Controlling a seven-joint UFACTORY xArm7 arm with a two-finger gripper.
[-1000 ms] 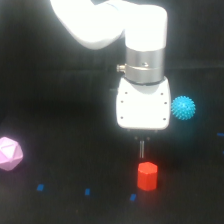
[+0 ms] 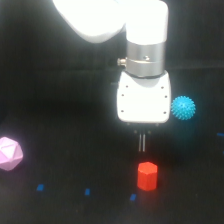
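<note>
A red block (image 2: 147, 177) with a six-sided outline rests on the dark surface in the lower part of the view. Just above it in the picture is my gripper (image 2: 142, 143), under a white hand. Its two thin fingers point down, close together, with a narrow dark gap between them. Nothing shows in that gap, and the block appears apart from the fingertips. How far the fingers are parted is too small to judge.
To the right of the hand lies a spiky blue ball (image 2: 183, 108). A pink faceted ball (image 2: 10, 153) sits at the left edge. Small blue marks dot the dark surface, which is otherwise clear between these objects.
The white hand sits slightly higher in the picture than before, and both fingers now show more clearly below it. The red block and both balls have stayed in place.
</note>
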